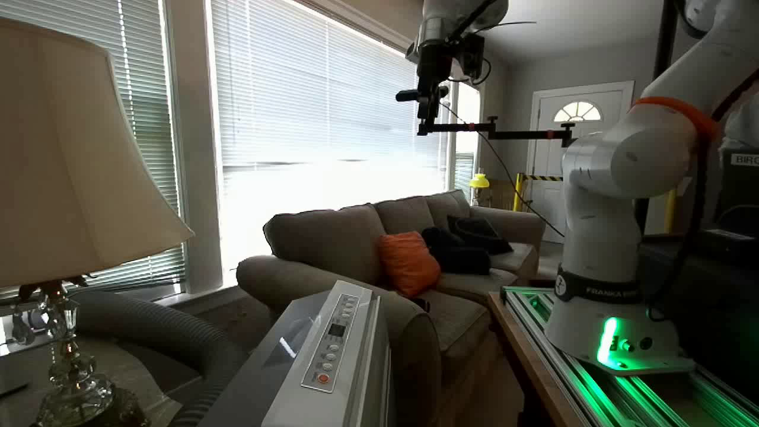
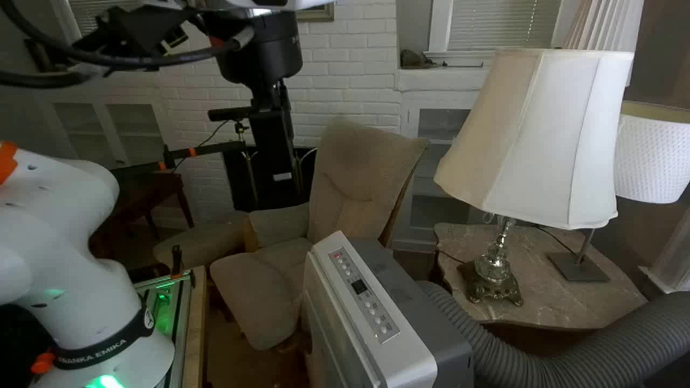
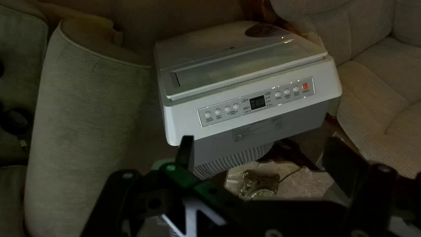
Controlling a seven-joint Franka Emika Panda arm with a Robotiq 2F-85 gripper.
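Observation:
A portable air conditioner (image 3: 252,102) fills the middle of the wrist view. Its control panel (image 3: 258,102) has a small dark display, a row of round buttons and an orange-red button (image 3: 305,86) at one end. My gripper is open, its dark fingers wide apart with nothing between them. In exterior view 1 the gripper (image 1: 428,117) hangs high in front of the window, well above the air conditioner (image 1: 334,356). The second exterior view also has the gripper (image 2: 284,171) pointing down, apart from the air conditioner (image 2: 368,310).
A sofa (image 1: 320,249) with an orange cushion (image 1: 409,263) and a beige armchair (image 2: 356,181) flank the unit. A shaded lamp (image 2: 530,136) stands on a marble-topped table (image 2: 550,304). A thick grey hose (image 2: 504,349) curves behind the unit. Air around the gripper looks clear.

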